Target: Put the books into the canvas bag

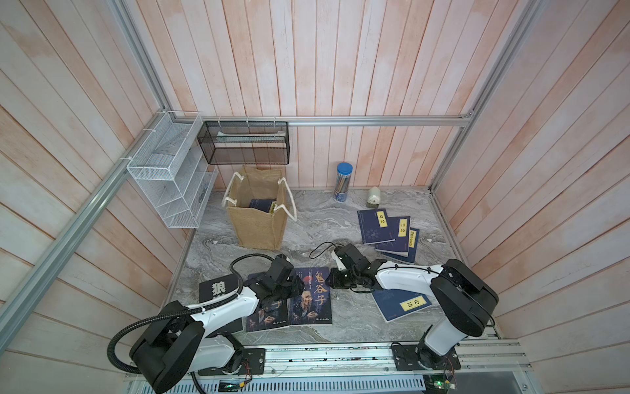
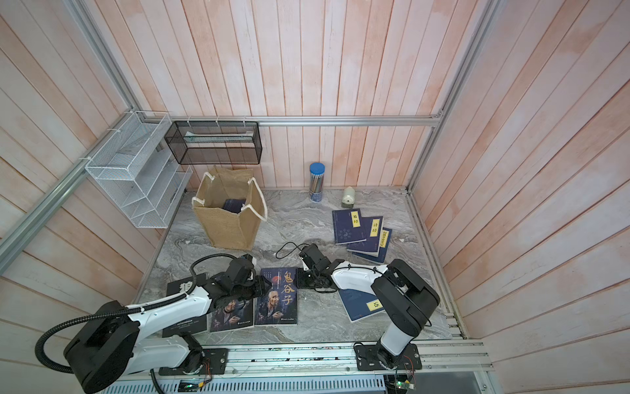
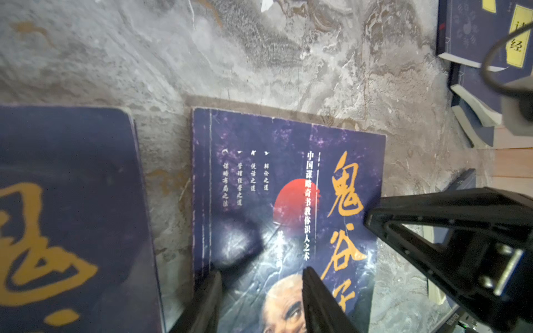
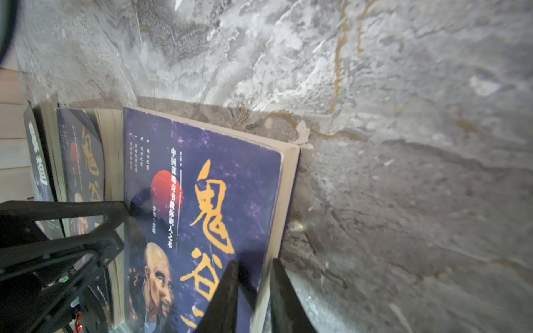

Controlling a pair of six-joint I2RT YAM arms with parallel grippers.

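A dark blue book with gold characters and a bald man's face [image 1: 310, 307] lies on the table between my grippers. My left gripper is open above its cover, with nothing between the fingers. At the book's right edge, my right gripper has its fingers partly apart, one over the cover and the other beside the page edge. A firm hold does not show. A matching book [image 1: 267, 320] and a black book [image 1: 220, 287] lie to the left, partly under the left arm. The canvas bag [image 1: 258, 228] stands upright behind, dark books inside.
Several blue books with yellow labels [image 1: 376, 226] overlap at the right; another blue book [image 1: 397, 304] lies partly under the right arm. A blue-lidded jar [image 1: 343, 182] and a small pale object [image 1: 373, 196] stand at the back. Table between bag and jar is clear.
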